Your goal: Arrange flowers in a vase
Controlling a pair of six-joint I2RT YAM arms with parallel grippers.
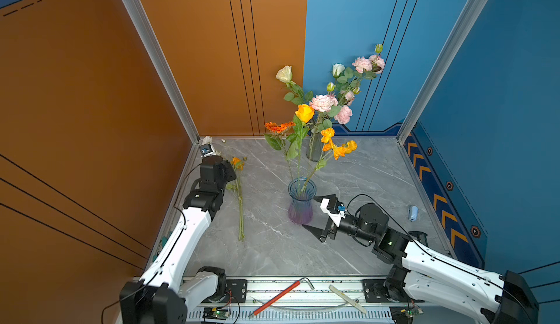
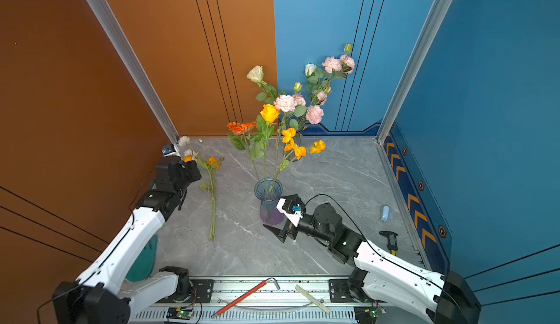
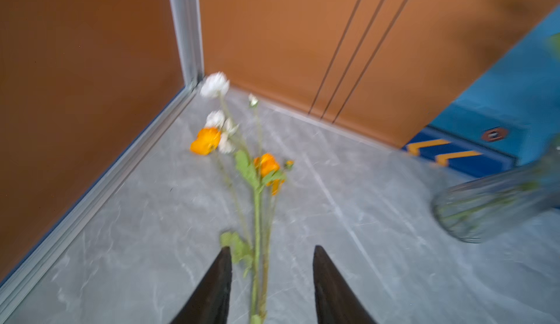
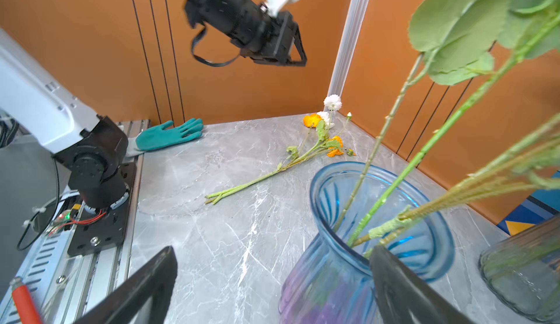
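Observation:
The blue-purple glass vase (image 1: 300, 207) stands upright mid-table. In it are an orange gerbera (image 1: 278, 127), a yellow rose (image 1: 304, 113) and a stem with orange blooms (image 1: 339, 150). My right gripper is open beside the vase, one black finger (image 4: 402, 286) in front of its wall. At the left of the table, loose stems (image 3: 256, 230) lie with white blooms (image 3: 215, 85) and orange ones (image 3: 206, 141). Over that area hovers my left gripper, fingers apart and empty. Its fingers are hidden behind the arm in the top left view.
Behind the vase stands a clear glass vase (image 4: 522, 277) of pink and white roses (image 1: 322, 103). A green glove (image 4: 169, 135) lies at the left edge. A small blue object (image 2: 385, 212) and a black-headed tool (image 2: 389, 240) are at the right. The table's front middle is free.

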